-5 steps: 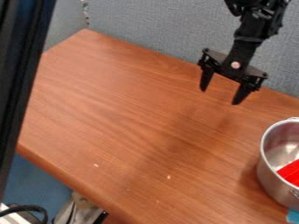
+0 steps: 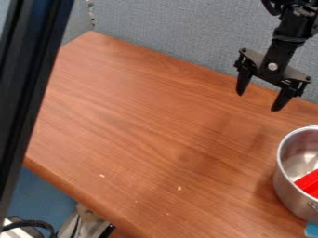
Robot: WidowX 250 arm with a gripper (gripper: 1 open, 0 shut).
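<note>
The black gripper hangs over the back right of the wooden table, its two fingers spread open with nothing visible between them. In front of it at the right edge stands a steel pot, partly cut off by the frame, with a red item inside.
The table is bare across the left and middle. A grey fabric panel runs along the back. A dark vertical frame fills the left edge, with cables at the lower left. A small light-blue item peeks in below the pot.
Over the last second the open gripper has moved to the right along the back of the table. The pot and the table are unchanged.
</note>
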